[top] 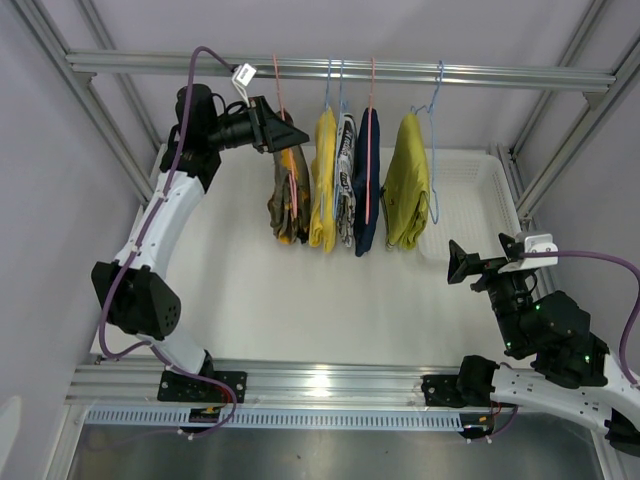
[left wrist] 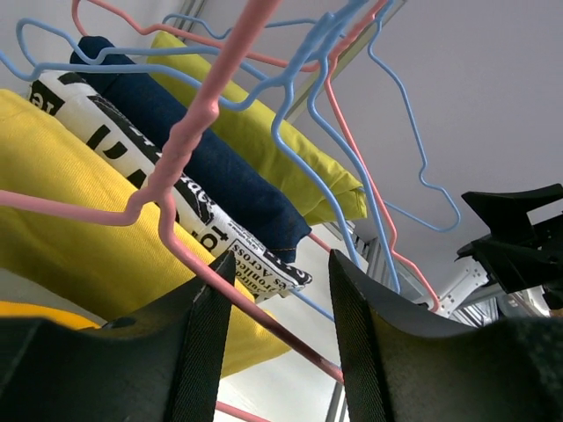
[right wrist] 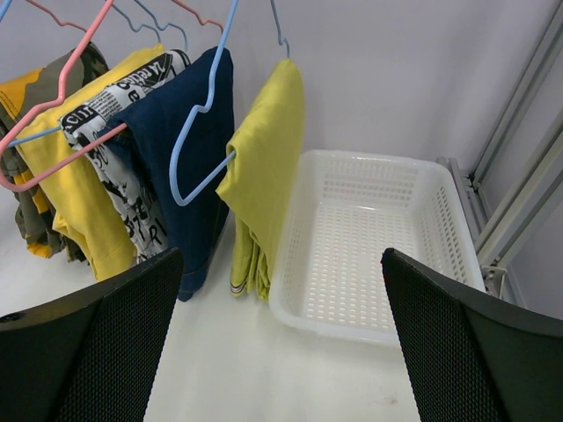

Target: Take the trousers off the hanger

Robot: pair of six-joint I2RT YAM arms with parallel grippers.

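Folded trousers hang on pink and blue hangers along the rail: camouflage (top: 283, 200), yellow (top: 322, 180), black-and-white print (left wrist: 251, 255), navy (top: 365, 190) and olive (top: 405, 185). My left gripper (top: 280, 135) is at the leftmost pink hanger (left wrist: 189, 132) beside the camouflage pair; its fingers stand part open around that hanger's pink wire in the left wrist view. My right gripper (top: 475, 258) stands open at the lower right, facing the hung clothes, with nothing between its fingers.
A white basket (right wrist: 378, 325) stands on the floor at the back right, to the right of the olive pair. The metal rail (top: 500, 78) spans the top. The white floor in front of the clothes is clear.
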